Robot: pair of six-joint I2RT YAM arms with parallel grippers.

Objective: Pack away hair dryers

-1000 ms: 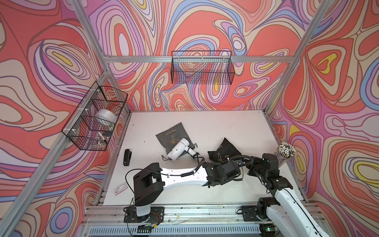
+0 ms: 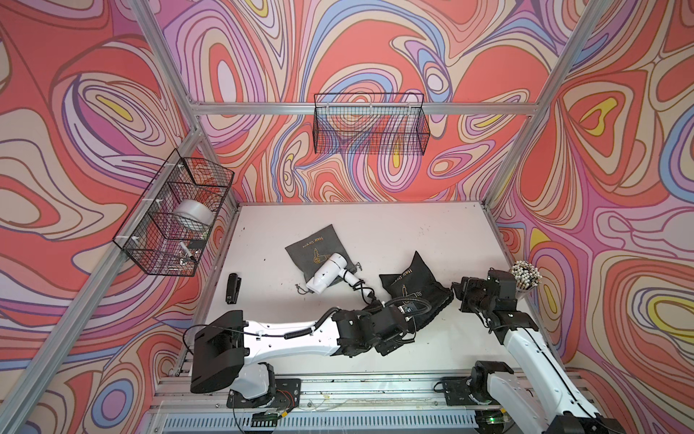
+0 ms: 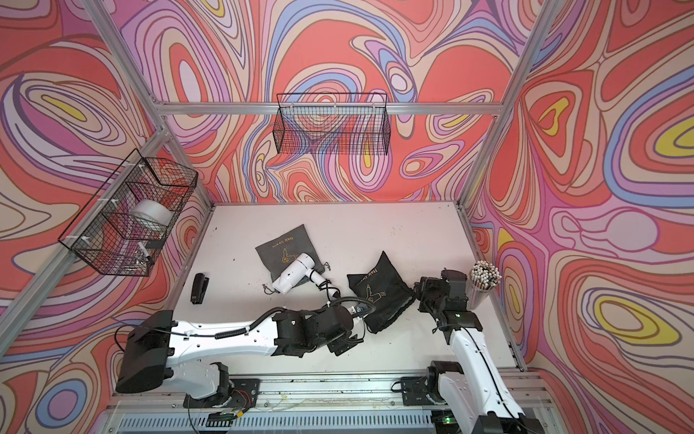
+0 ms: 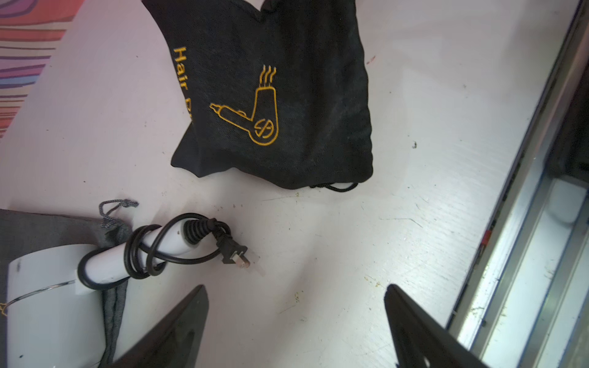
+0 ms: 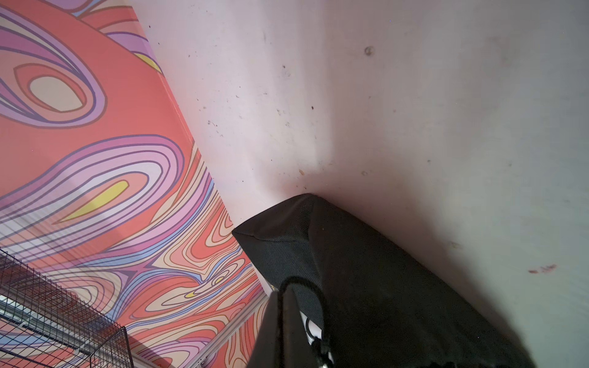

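A white hair dryer (image 2: 326,273) with its cord wound round the handle lies across a flat grey drawstring bag (image 2: 318,242) left of centre. Right of it is a black bag (image 4: 319,122) with a gold dryer print, one edge drawn toward my right gripper. Level with the near part of that bag, my left gripper stands open, only bare table between its fingers. In the right wrist view, my right gripper is shut beside the black bag (image 5: 398,306), and a loop of its black cord (image 5: 300,279) runs into the fingertips.
Wire baskets hang on the back (image 2: 372,130) and left sides; the left one holds a white round object (image 2: 193,212). A small black object (image 2: 232,288) lies at far left, and a cup of white-tipped sticks (image 2: 526,276) stands at right. The back table is clear.
My left gripper has drawn back to the left and toward the near edge, uncovering more of the black bag. The right arm has barely shifted. The dryer and grey bag stay put.
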